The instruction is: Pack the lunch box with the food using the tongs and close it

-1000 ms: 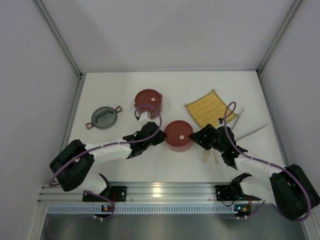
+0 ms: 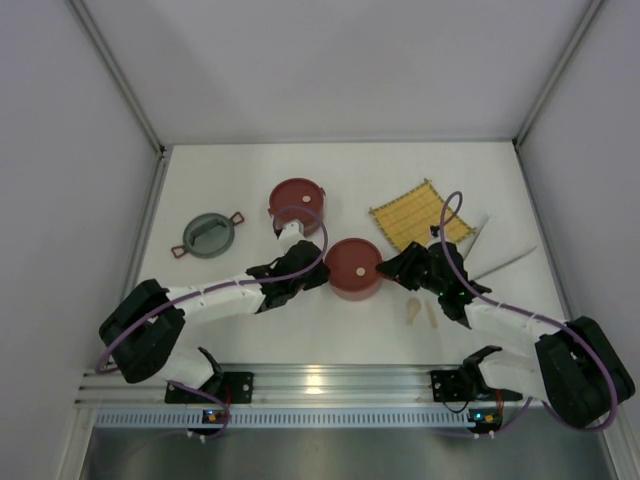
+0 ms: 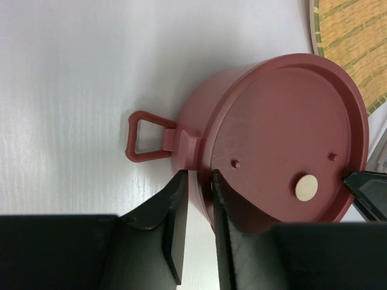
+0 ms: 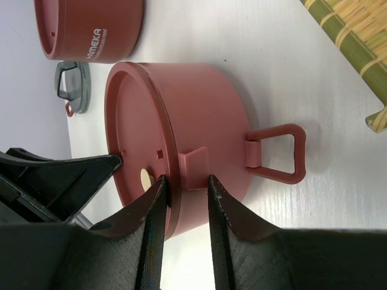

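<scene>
A round dark-red box with a lid (image 2: 355, 268) stands at the middle of the table between my two grippers. Its lid (image 3: 278, 139) has a raised rim and a pale button. At the left side, my left gripper straddles the rim, one finger over the lid and the other outside the wall near a loop handle (image 3: 133, 138). Opposite it, my right gripper straddles the rim and a side clip (image 4: 195, 168) above the other handle (image 4: 299, 154). Both fingers are partly apart; whether they press on the rim is unclear.
A second red box (image 2: 297, 203) stands behind on the left, with a flat grey lid (image 2: 208, 236) farther left. Behind my right arm lies a yellow bamboo mat (image 2: 410, 215). Wooden utensils (image 2: 413, 310) lie in front of that arm. The table's back is otherwise clear.
The box has shifted slightly left and back. My right gripper has shifted a little left with it, and so has the left gripper.
</scene>
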